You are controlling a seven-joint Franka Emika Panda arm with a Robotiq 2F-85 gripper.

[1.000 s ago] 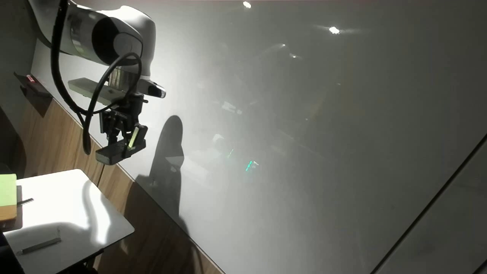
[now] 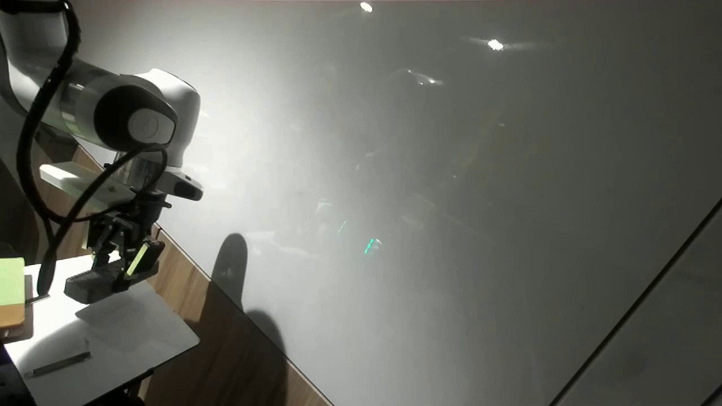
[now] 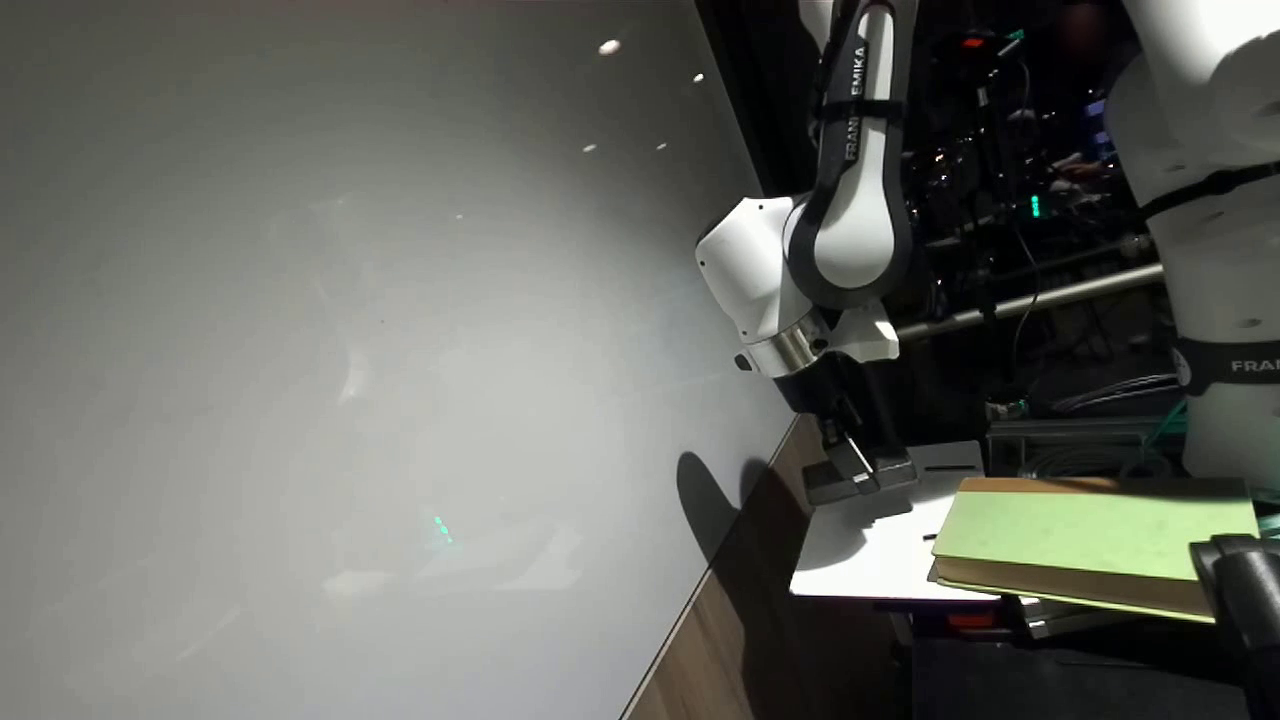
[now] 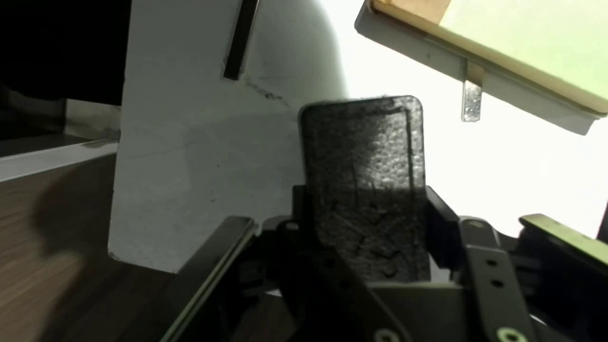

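Observation:
A dark, rounded rectangular block (image 4: 365, 154), resembling a whiteboard eraser, is held between the fingers of my gripper, which is shut on it. In exterior view 1 the block (image 2: 95, 284) hangs above the white tabletop (image 2: 162, 335), casting a shadow on it. Exterior view 2 shows the gripper (image 3: 858, 462) and the block (image 3: 828, 484) over the far part of that table, near the wall. A large whiteboard (image 2: 406, 203) covers the wall; its face looks mostly blank, with reflections and faint smudges. The block's underside is hidden.
A green box (image 3: 1092, 528) sits at the table's side, a small metal piece (image 4: 471, 102) sticking out beneath it. A dark bar (image 4: 242, 40) lies on the tabletop. Wood panelling (image 2: 216, 338) runs below the whiteboard. Bare tabletop surrounds the block's shadow.
My arm has moved down and to the left in exterior view 1, away from the whiteboard's lower edge and over the white table. The block has come along in the gripper.

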